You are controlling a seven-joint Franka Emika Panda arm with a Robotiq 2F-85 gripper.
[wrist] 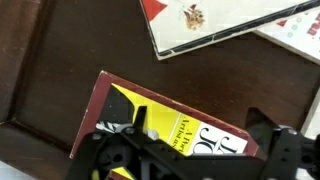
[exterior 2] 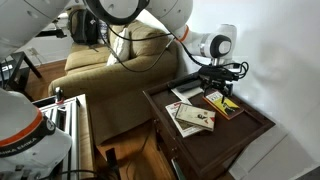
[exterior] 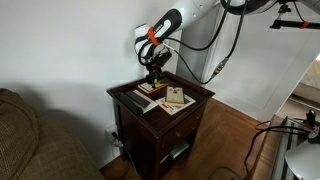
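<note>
A book with a yellow, black and red cover (wrist: 175,125) lies on the dark top of a cabinet (wrist: 85,45). In the wrist view my gripper stands open over it, its fingers spread wide towards the book's two ends and nothing held between them. From the second outside camera, the yellow book (exterior 2: 222,103) lies near the wall side, just below the gripper (exterior 2: 222,84). In the first outside view the gripper (exterior: 155,80) hangs low over the back of the cabinet top, covering part of that book. Whether the fingers touch it cannot be told.
A beige book (exterior 2: 195,116) lies close by, with white printed matter (exterior 2: 181,123) partly beneath it. A dark flat item (exterior: 136,101) sits at the cabinet's left side. The raised rim (exterior 2: 257,130) borders the top, and a wall stands behind.
</note>
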